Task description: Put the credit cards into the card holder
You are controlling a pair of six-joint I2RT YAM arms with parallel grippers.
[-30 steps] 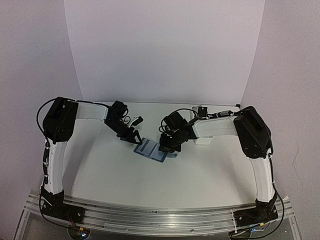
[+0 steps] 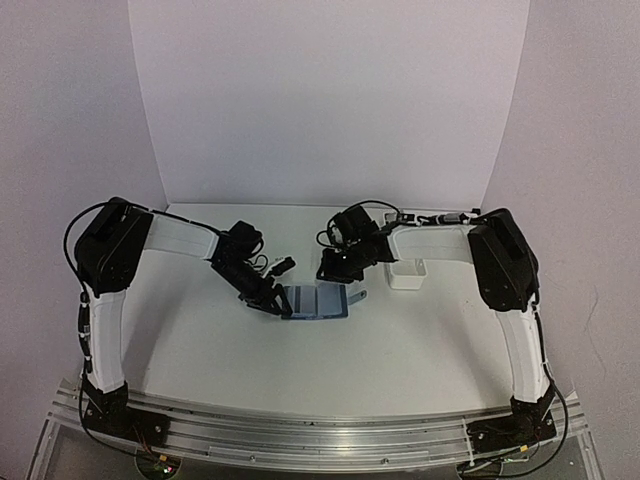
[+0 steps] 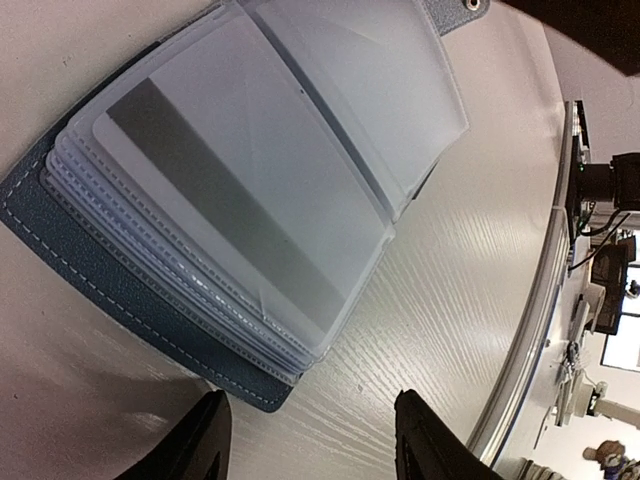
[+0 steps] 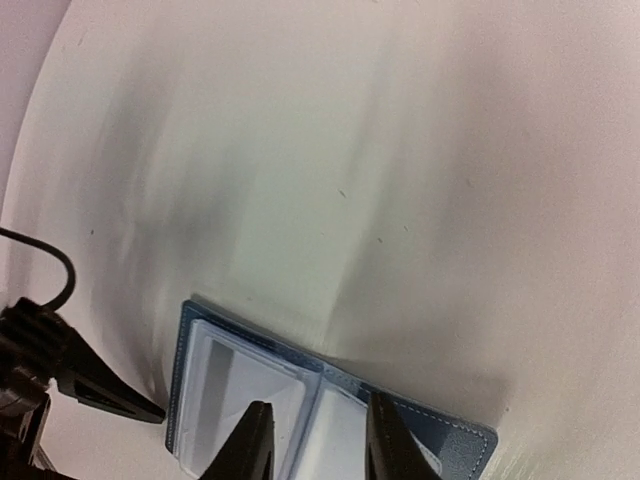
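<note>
The blue-grey card holder [image 2: 315,301] lies open on the table, its clear sleeves [image 3: 235,200] facing up. In the left wrist view, my left gripper is at the holder's edge, fingertips apart, with no object visible between them. My right gripper is over the holder's back part, fingers apart, the holder [image 4: 462,445] beneath. Whether either gripper touches it is unclear. I cannot make out any loose credit cards.
A white tray [image 2: 406,276] stands to the right, partly behind the right arm. The front and back of the white table [image 2: 300,370] are largely clear. The rear wall bounds the table.
The holder has turned from tilted to nearly straight and shifted slightly right. My left gripper has moved toward the front, and my right gripper has moved back from over the holder's right half.
</note>
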